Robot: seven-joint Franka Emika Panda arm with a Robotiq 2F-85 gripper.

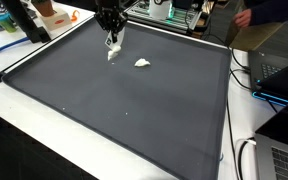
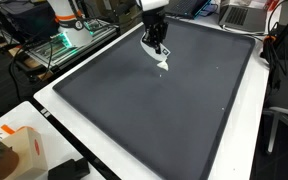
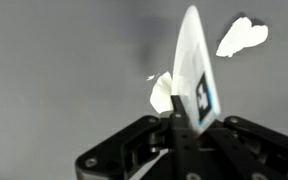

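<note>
My gripper is shut on a thin white piece with a blue and dark mark near its lower end. The piece stands up from the fingers and looks like paper or a packet; I cannot tell which. In the first exterior view the gripper is at the far side of the dark table, with the white piece beneath it. A loose white scrap lies apart to the right, seen also as a scrap at upper right in the wrist view. Another white bit shows beside the held piece.
Most of the dark tabletop is bare. Laptops stand beyond the right edge. An orange pot and other clutter crowd the far left, outside the table's white border.
</note>
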